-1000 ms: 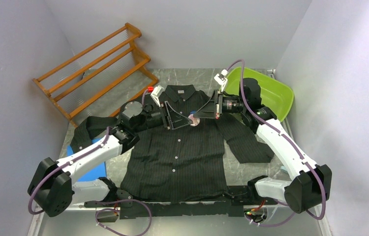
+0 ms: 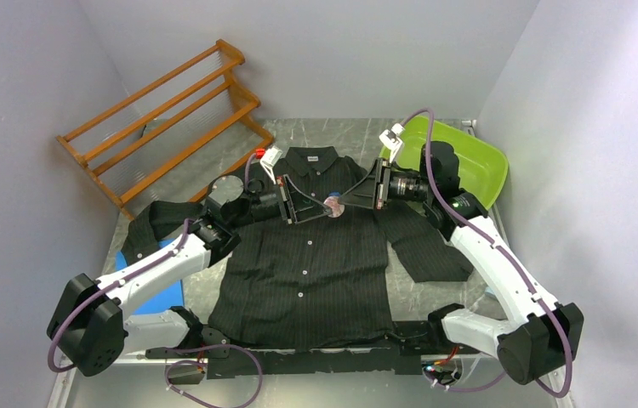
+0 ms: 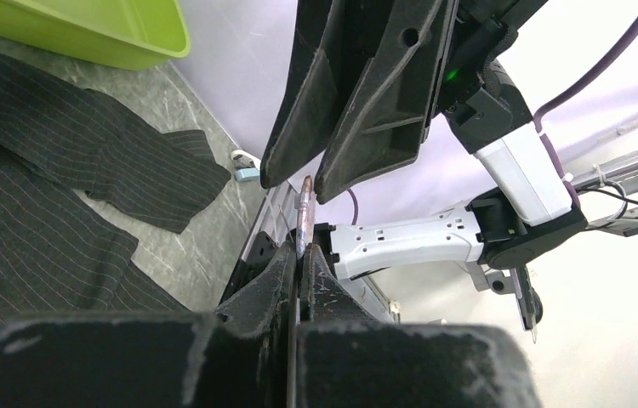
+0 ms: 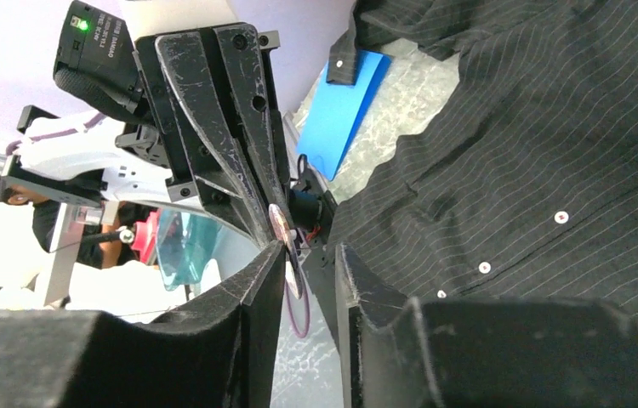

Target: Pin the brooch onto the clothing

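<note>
The brooch (image 2: 334,206), a small round pinkish disc with a blue upper edge, is held above the shirt. My left gripper (image 2: 329,211) is shut on it; in the left wrist view the brooch (image 3: 305,211) stands edge-on, upright out of the fingertips. My right gripper is part open, its fingertips close around the brooch's (image 4: 281,228) free side, with a gap on one side. Whether they touch it, I cannot tell. Below, the dark pinstriped shirt (image 2: 299,263) lies spread out, buttons up. The brooch's pin cannot be made out clearly.
A green basin (image 2: 469,161) stands at the back right, behind my right arm. At the back left is a wooden rack (image 2: 162,110). A blue sheet (image 2: 158,289) lies under the left sleeve. The shirt's lower front is clear.
My right gripper has drawn slightly to the right, its arm shifting right too. The left gripper and the brooch in it stay almost in place.
</note>
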